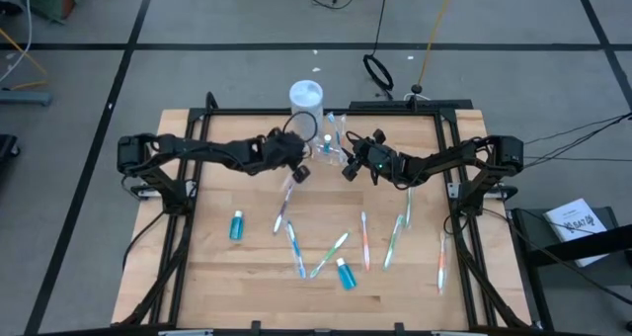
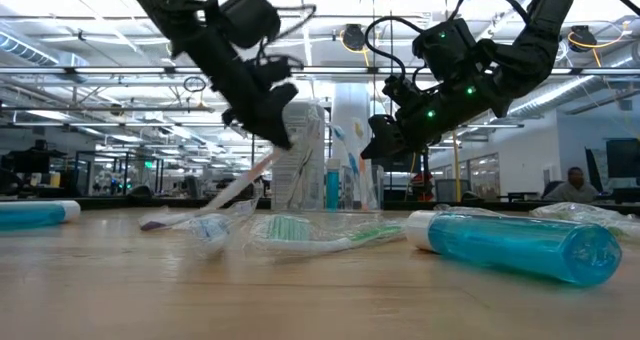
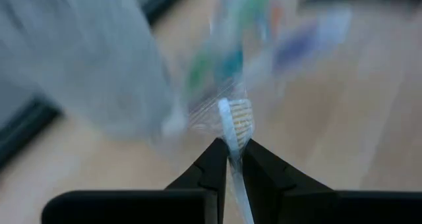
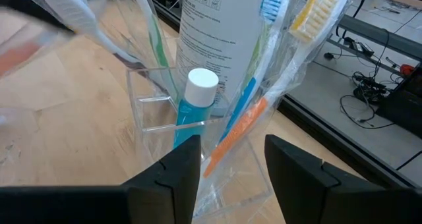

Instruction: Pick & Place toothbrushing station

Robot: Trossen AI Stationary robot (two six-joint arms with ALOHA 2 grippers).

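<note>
My left gripper is shut on a wrapped toothbrush (image 3: 237,122), gripped just below its white and yellowish bristles. In the high view the left gripper (image 1: 301,173) hangs near the clear holder (image 1: 326,152). Facing that holder from the other side, my right gripper stands open with nothing between its fingers. Inside the clear compartments (image 4: 241,197) are an orange toothbrush (image 4: 237,135), a blue one (image 4: 254,85), other wrapped brushes and a small blue bottle (image 4: 194,105). The left wrist view is blurred beyond the held brush.
Behind the holder stands a tall white canister (image 1: 306,99). Several wrapped toothbrushes, including a purple one (image 1: 283,208) and a green one (image 1: 329,256), lie across the table. Two blue bottles (image 1: 236,225) (image 1: 347,274) lie there too. The table's front is strewn with toothbrushes and bottles.
</note>
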